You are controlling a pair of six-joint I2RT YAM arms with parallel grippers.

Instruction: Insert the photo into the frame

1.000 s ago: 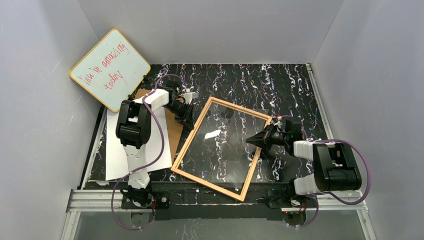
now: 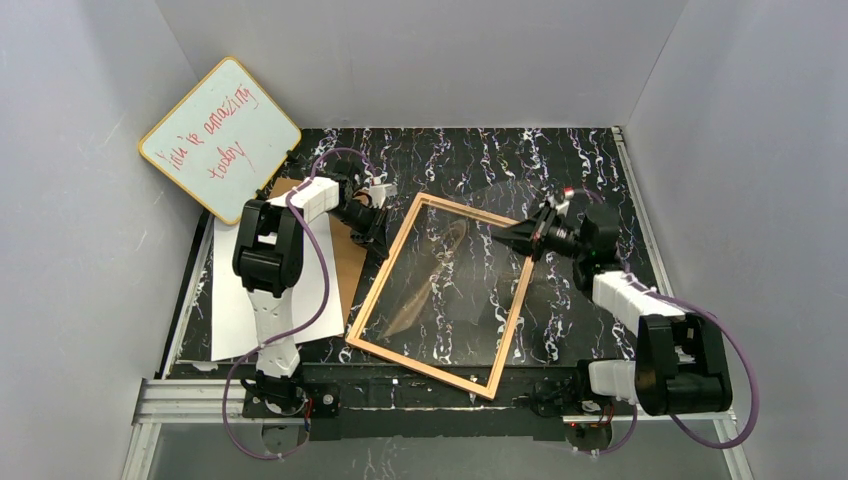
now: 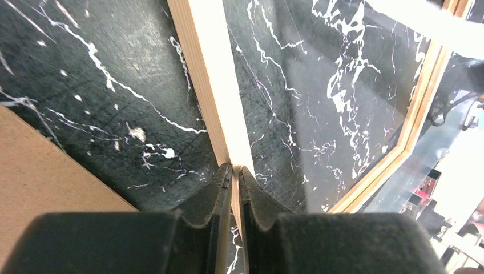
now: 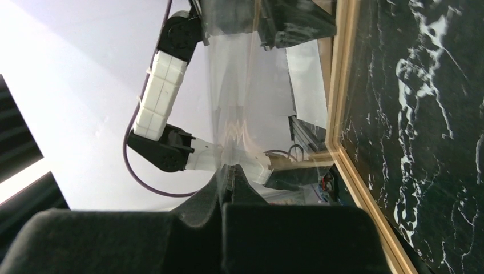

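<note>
The wooden frame (image 2: pixel 383 272) lies tilted on the dark marble table. My left gripper is at its left rail, the fingertips close together against the wood; whether they grip it cannot be told. My right gripper is shut on the edge of a clear sheet (image 4: pixel 233 85), held above the frame's right side. In the top view the sheet spans the frame's opening with a long curved reflection. A large white sheet (image 2: pixel 232 315) lies at the left, partly under the left arm; whether it is the photo cannot be told.
A brown board (image 2: pixel 350 278) lies partly beneath the white sheet. A whiteboard (image 2: pixel 220 140) with red writing leans at the back left. Bare marble (image 2: pixel 450 160) stretches behind the frame, and grey walls enclose the table.
My right gripper has risen with the clear sheet, and the sheet's reflection has grown from a small patch to a long streak. The frame has shifted slightly. My left arm stays put.
</note>
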